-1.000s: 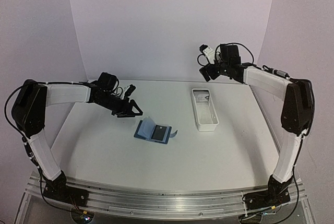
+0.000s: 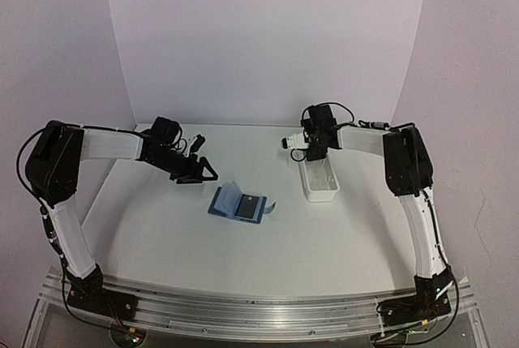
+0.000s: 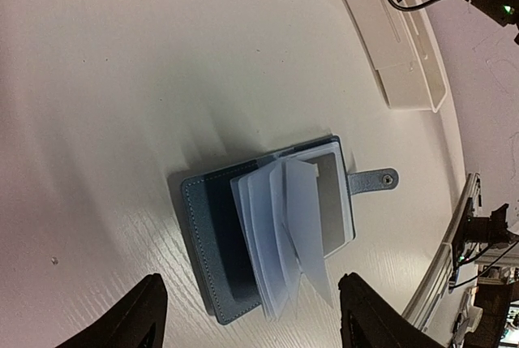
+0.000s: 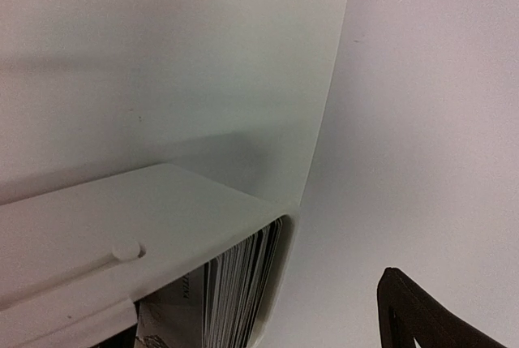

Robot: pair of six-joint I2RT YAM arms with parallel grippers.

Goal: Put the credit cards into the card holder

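Note:
The blue card holder lies unfolded on the table, its clear sleeves fanned upward in the left wrist view. A row of cards stands on edge at the far end of a white box. My left gripper is open and empty, above and left of the holder. Over the box's far end is my right gripper. One of its fingers shows well out to the side, beyond the box's end, so it looks open. Its other finger is mostly hidden behind the box wall.
The box wall rises close beside the right gripper, with the room's wall beyond. A strap sticks out from the holder's right side. The table's front half is clear.
My right gripper has come down and leftward from above the table's far edge to the box's far end, covering it. The left arm has barely moved; holder and box lie as before.

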